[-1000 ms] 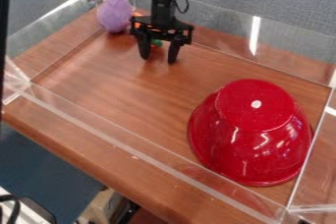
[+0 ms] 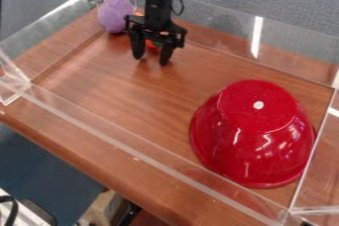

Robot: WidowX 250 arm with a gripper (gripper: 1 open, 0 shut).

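My black gripper (image 2: 151, 54) hangs from above over the back left of the wooden table, its fingers low near the surface. A small orange and green object shows partly behind it, mostly hidden. A purple round object (image 2: 114, 13) sits just left of it at the back. Whether anything is between the fingers is unclear.
A large upturned red bowl (image 2: 252, 133) rests at the right front. Clear walls (image 2: 146, 153) edge the wooden table (image 2: 119, 111), whose middle and left front are free.
My gripper has shifted left and turned slightly in the last second.
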